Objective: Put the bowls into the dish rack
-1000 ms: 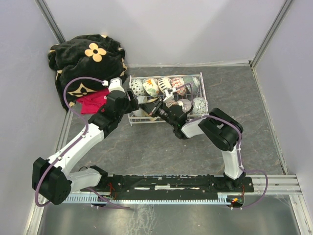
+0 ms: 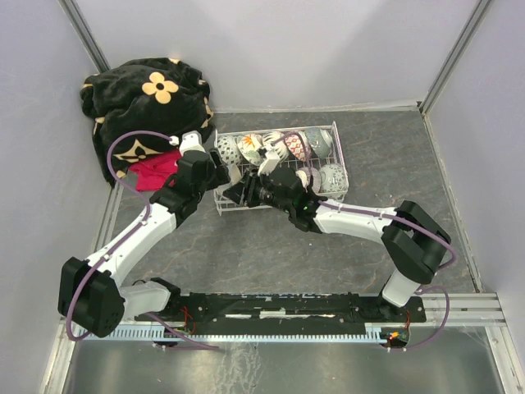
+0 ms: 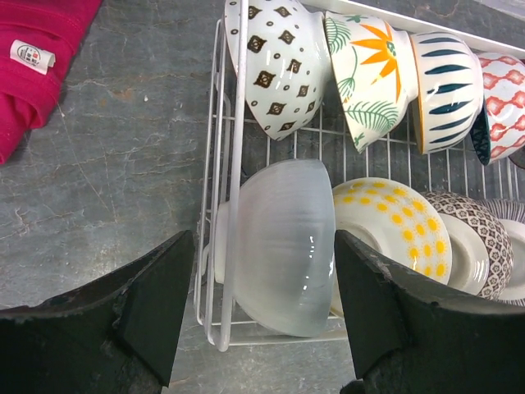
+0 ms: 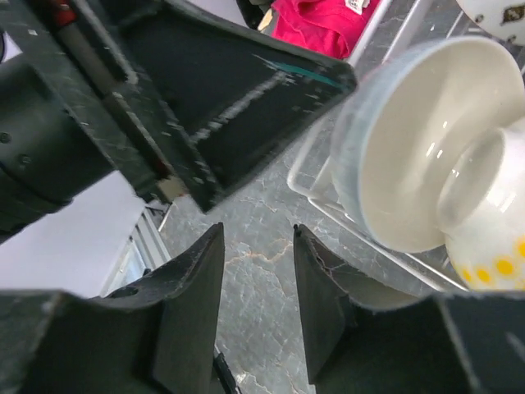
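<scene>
The dish rack [image 2: 338,146] holds two rows of bowls. At its front left corner a pale translucent bowl [image 3: 283,246] stands on its side, beside a yellow-dotted bowl [image 3: 398,222]. My left gripper is above that corner, its fingers parted over the rack's end wire and the pale bowl, gripping neither. The right gripper stands open with only bare floor between its fingers, just in front of the pale bowl [image 4: 443,131]. In the top view, the two grippers hide much of this corner.
Dotted [image 3: 279,66], orange-flowered [image 3: 373,74], blue-striped [image 3: 447,90] and red-patterned [image 3: 502,107] bowls fill the back row. Left of the rack lie a red cloth [image 2: 156,171] and a black floral cushion [image 2: 148,98]. Open floor [image 2: 246,254] stretches in front.
My right gripper has shifted left and toward the front, its elbow swinging outward to the right. The rack has slid slightly left with its bowls. The left arm has barely moved.
</scene>
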